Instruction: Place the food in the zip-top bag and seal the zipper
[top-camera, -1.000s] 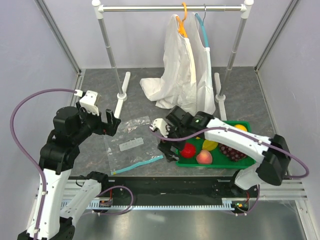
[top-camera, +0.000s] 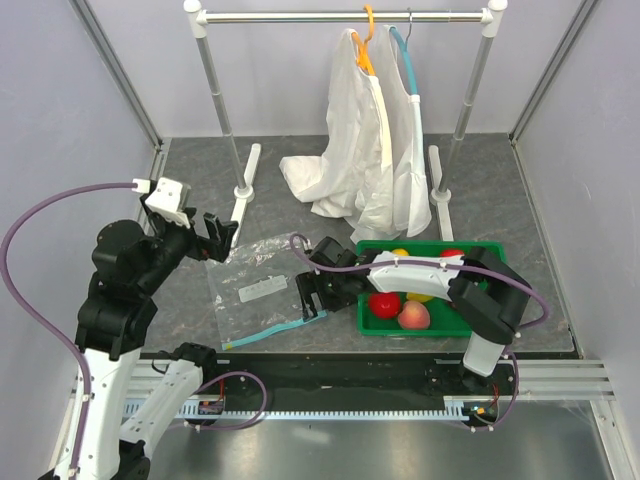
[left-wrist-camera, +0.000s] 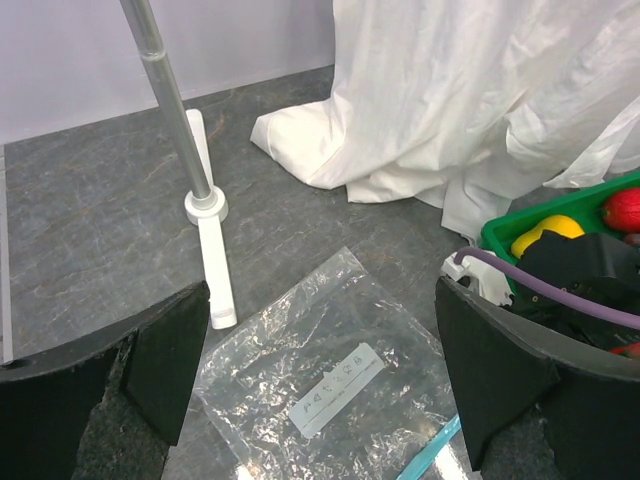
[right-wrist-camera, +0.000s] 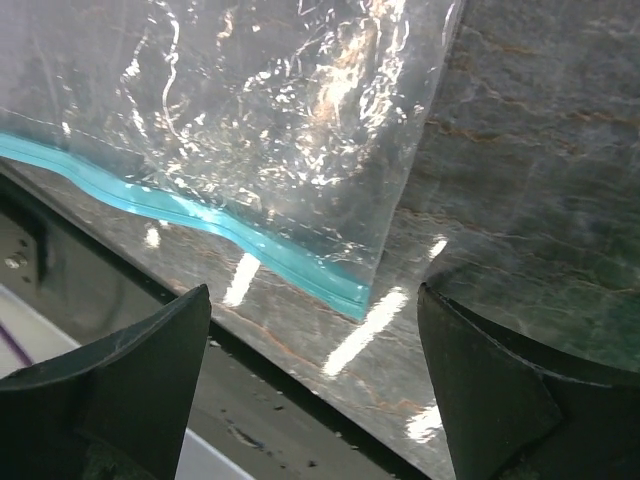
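The clear zip bag (top-camera: 245, 280) lies flat on the dark table with its blue zipper strip (right-wrist-camera: 180, 208) along the front edge. My right gripper (top-camera: 310, 300) is low over the zipper's right end, open, with bag and table visible between its fingers. My left gripper (top-camera: 215, 235) hovers above the bag's back-left, open and empty. The green bin (top-camera: 450, 245) at right holds food: a red round item (top-camera: 383, 305), a peach-like fruit (top-camera: 414, 315) and yellow items (left-wrist-camera: 558, 226), partly hidden by the right arm.
A rack with white clothes on hangers stands at the back, its white left foot (top-camera: 243, 205) beside the zip bag. Side walls bound the table, and a dark front rail (top-camera: 315, 380) runs along its edge.
My right arm has swung left and down, bringing its gripper to the zipper's right end. My left arm has shifted slightly left.
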